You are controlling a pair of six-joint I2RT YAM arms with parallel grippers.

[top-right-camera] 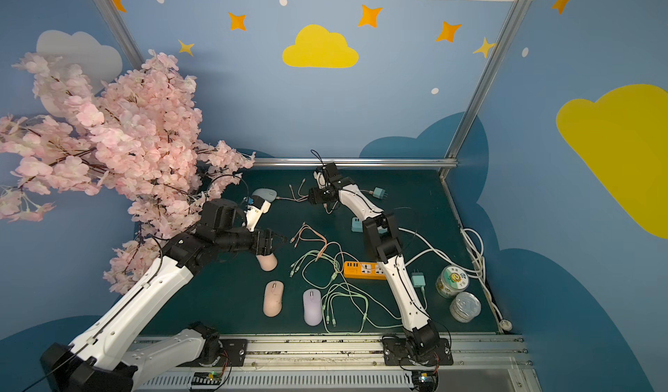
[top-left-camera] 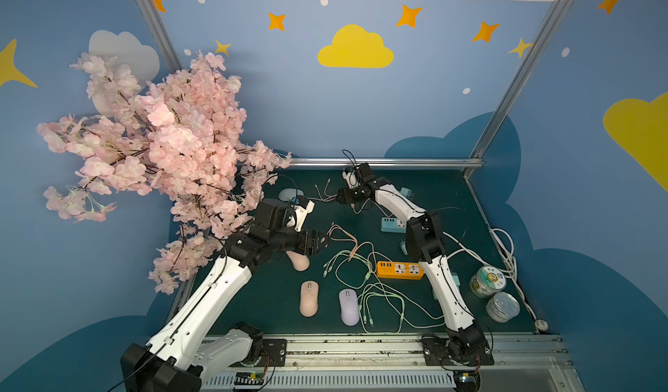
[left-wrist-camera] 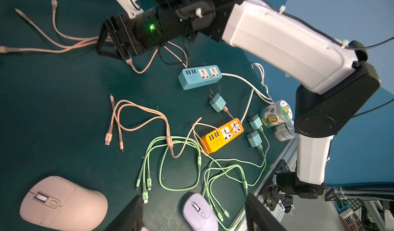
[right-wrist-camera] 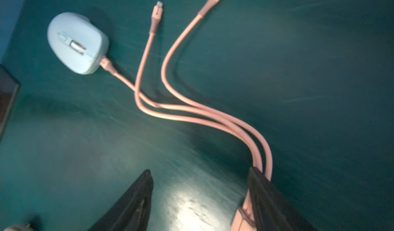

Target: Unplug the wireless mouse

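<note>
A light blue mouse (right-wrist-camera: 78, 42) lies at the back left, with one end of a pink three-headed cable (right-wrist-camera: 192, 108) plugged into its front; the other two heads lie loose. Above that cable hangs my right gripper, part open; the cable's joint shows below its right finger, and nothing is gripped. My left gripper (top-left-camera: 321, 242) is over the left middle of the table, its fingers (left-wrist-camera: 130, 214) apart with no object held. Beneath it are a pink mouse (top-left-camera: 298, 260) and, nearer the front, a beige mouse (top-left-camera: 309, 298) and a lilac mouse (top-left-camera: 349, 307).
A blue power strip (left-wrist-camera: 199, 76) and an orange one (left-wrist-camera: 222, 135) stand right of centre. Green cables (left-wrist-camera: 176, 188) and another pink cable (left-wrist-camera: 141, 110) are spread over the middle. Two cans (top-right-camera: 459, 293) are at the right edge; blossom branches (top-right-camera: 153, 141) overhang the left side.
</note>
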